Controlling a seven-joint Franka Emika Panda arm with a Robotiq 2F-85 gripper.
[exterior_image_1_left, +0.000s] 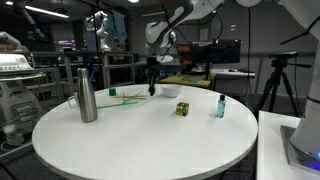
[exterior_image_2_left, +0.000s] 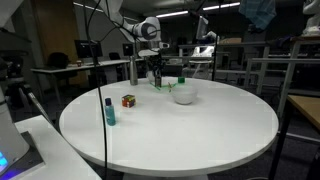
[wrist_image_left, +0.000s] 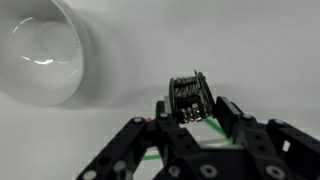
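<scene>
In the wrist view my gripper is shut, with a small dark, ridged piece (wrist_image_left: 188, 92) showing at its fingertips; what it is cannot be made out. Below it, partly covered by the fingers, thin green sticks (wrist_image_left: 215, 127) lie on the table. A white bowl (wrist_image_left: 42, 50) stands apart at the upper left of that view. From outside, the gripper's dark tip (exterior_image_1_left: 152, 89) shows near the far side of the table, left of the bowl (exterior_image_1_left: 172, 91). In the other exterior view the dark tip (exterior_image_2_left: 157, 79) is behind and left of the bowl (exterior_image_2_left: 185, 93).
On the round white table (exterior_image_1_left: 140, 145) stand a steel flask (exterior_image_1_left: 87, 100), a colourful cube (exterior_image_1_left: 182, 109) and a small blue bottle (exterior_image_1_left: 220, 107). A green item (exterior_image_1_left: 112, 92) is at the far left. The front of the table is clear. Lab benches and equipment stand beyond it.
</scene>
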